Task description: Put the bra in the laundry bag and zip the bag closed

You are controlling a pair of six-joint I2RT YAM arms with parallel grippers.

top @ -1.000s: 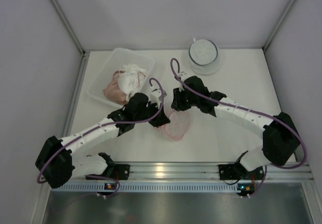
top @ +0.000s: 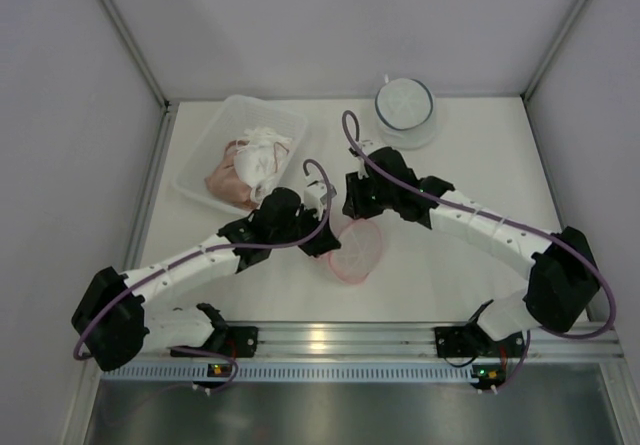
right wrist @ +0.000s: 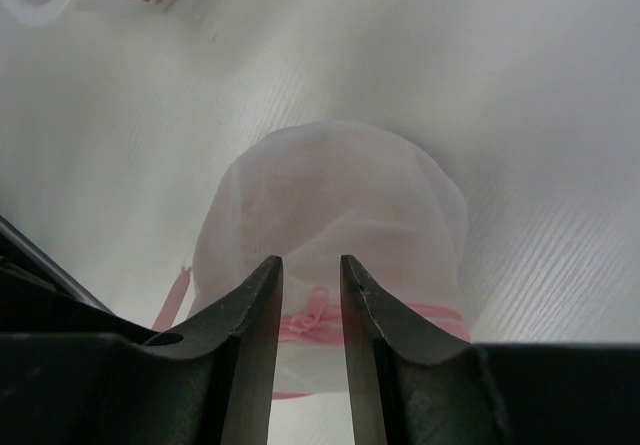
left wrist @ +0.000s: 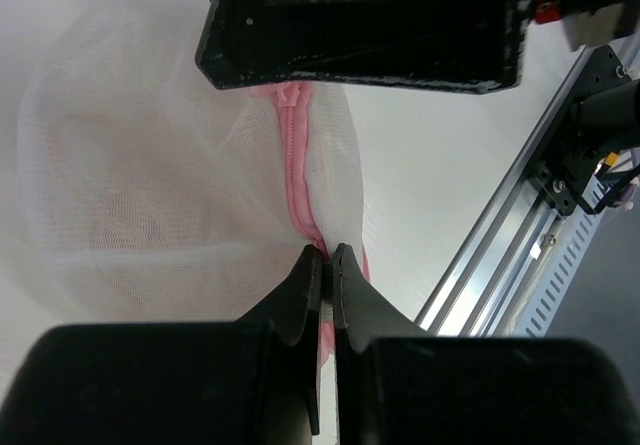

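The white mesh laundry bag [top: 357, 253] with its pink zip lies at the middle of the table. My left gripper is shut on the bag's edge at one end of the pink zip [left wrist: 298, 170]. Above the bag, my right gripper stands part open with nothing between its fingers. A pink pull or knot [right wrist: 315, 305] on the zip band shows beyond the gap, apart from the fingertips. No bra can be made out through the mesh. Beige and white garments, perhaps bras [top: 234, 173], lie in the basket at the left.
The white plastic basket [top: 205, 145] stands at the back left. A round white item with a dark rim [top: 404, 104] sits at the back right on a clear container. The table's right side is bare. Both gripper arms are close together over the bag.
My left gripper has shifted slightly right and toward the front, and the bag has moved a little with it. The right gripper went slightly right.
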